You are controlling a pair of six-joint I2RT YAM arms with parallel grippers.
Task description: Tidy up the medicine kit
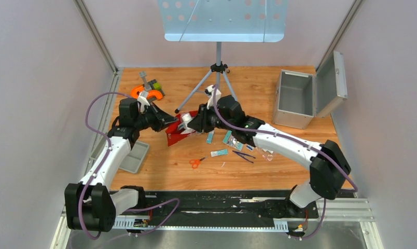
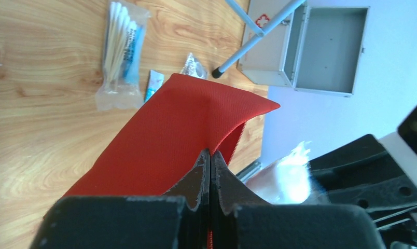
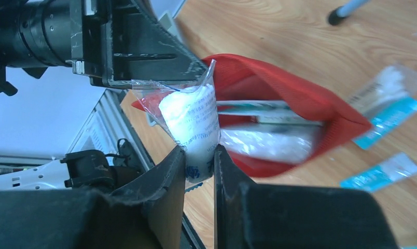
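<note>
A red zip pouch [image 2: 165,135] hangs above the table, and my left gripper is shut on its thin edge. The mouth of the pouch [image 3: 279,78] gapes open in the right wrist view, with a clear packet [image 3: 271,142] and flat white-green packs inside. My right gripper is shut on a clear plastic packet holding a rolled white bandage [image 3: 193,122]. That packet stands upright in front of the pouch's mouth; whether any of it is within the opening cannot be told. From above, both grippers meet over the left middle of the table.
Orange scissors [image 1: 195,163], blue tweezers [image 1: 243,156] and a teal packet [image 1: 219,153] lie on the table, with a bag of cotton swabs [image 2: 121,54] nearby. A grey tray [image 1: 135,156] is at left. The open metal box [image 1: 294,98] stands far right, to the right of the stand's legs [image 1: 193,91].
</note>
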